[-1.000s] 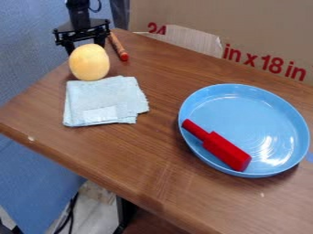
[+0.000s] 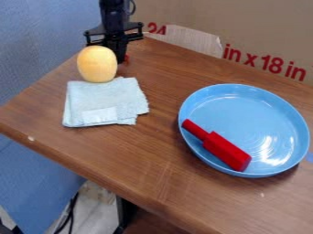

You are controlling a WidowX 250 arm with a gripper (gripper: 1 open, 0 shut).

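Observation:
The black gripper (image 2: 113,38) is at the top left, just behind a round pale-yellow object (image 2: 97,64), low over the table; whether it is open or shut is unclear. A small reddish object, mostly hidden, shows beside the gripper. A folded light-blue cloth (image 2: 105,102) lies in front of the yellow object. On the right, a blue plate (image 2: 263,128) holds a red object (image 2: 226,151) with a narrower handle-like end.
The wooden table (image 2: 146,174) is clear in the middle and front. A cardboard box (image 2: 257,27) stands along the back. The table's left edge borders blue fabric.
The gripper has moved right, now covering most of the orange-red stick seen earlier. The yellow object has shifted a little to the right.

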